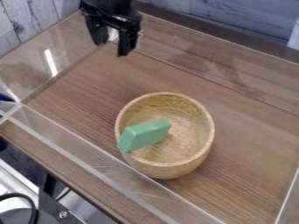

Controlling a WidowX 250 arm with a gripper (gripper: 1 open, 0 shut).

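My dark gripper [110,33] hangs at the top, left of centre, blurred, with a pale patch behind it; its fingers are hard to make out. A round wooden bowl [190,144] sits in the lower middle of the tray floor, holding a green block [145,135] that leans at its left side, well below and apart from the gripper.
The wooden floor [228,79] is clear to the right and between gripper and bowl. Clear walls or edges run along the left and bottom, with dark cables [17,210] outside at the lower left.
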